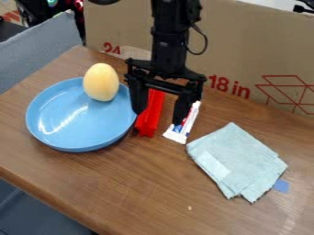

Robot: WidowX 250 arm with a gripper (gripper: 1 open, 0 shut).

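My black gripper [160, 108] hangs open, low over a red bar [150, 119] on the wooden table, its fingers on either side of it. A white toothpaste tube [181, 127] lies just right of the red bar, partly behind the gripper. A blue plate [76, 121] is to the left, with a pale yellow oval object [101, 82] at its back edge.
A folded light-blue cloth [240, 161] lies at the right. A cardboard box [258, 69] stands along the back. The front of the table [147, 193] is clear, with its edge at the lower left.
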